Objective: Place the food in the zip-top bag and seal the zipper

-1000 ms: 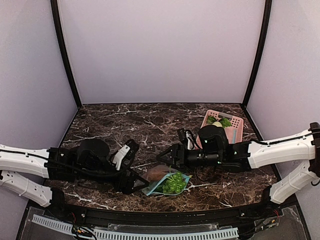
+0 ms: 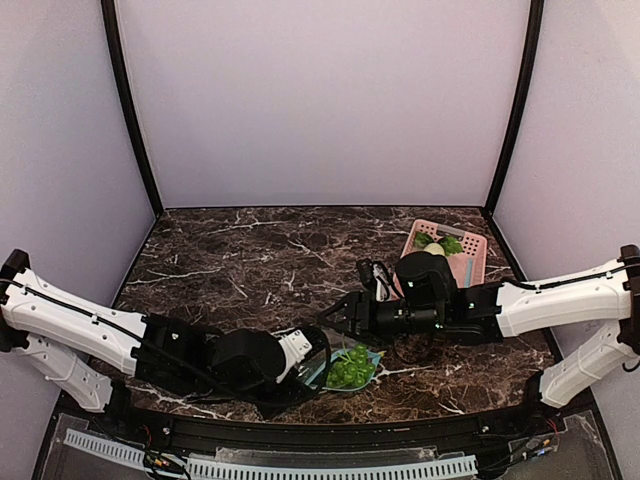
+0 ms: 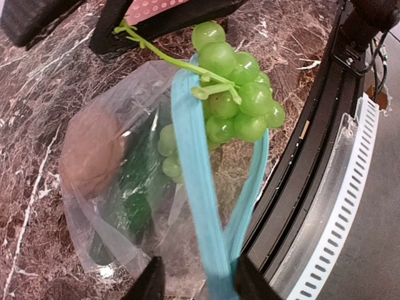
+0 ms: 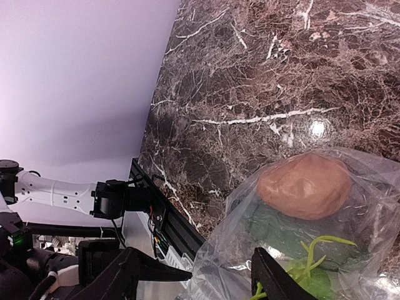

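Observation:
The clear zip top bag (image 3: 119,250) lies on the table with its blue zipper strip (image 3: 194,150) gaping. Inside are a pinkish-brown rounded food (image 3: 94,153) and a dark green food (image 3: 131,200). Green grapes (image 3: 253,97) bulge out of the bag's mouth, their stem (image 3: 181,62) lying over the strip. My left gripper is at one end of the mouth, its fingers apart on either side of the strip, which does not look pinched. By the grapes, my right gripper stands open, one finger (image 4: 269,275) close to the stem, nothing evidently held.
A pink basket (image 2: 476,262) with leafy greens (image 2: 447,243) and a pale round item stands at the back right. The table's front edge and rail (image 2: 330,430) run close to the bag. Free table spreads behind the arms (image 2: 270,250).
In the top view my left arm has moved right and toward the front edge, reaching the bag's left end. The right arm looks unmoved; the grapes and bag stay nearly in place.

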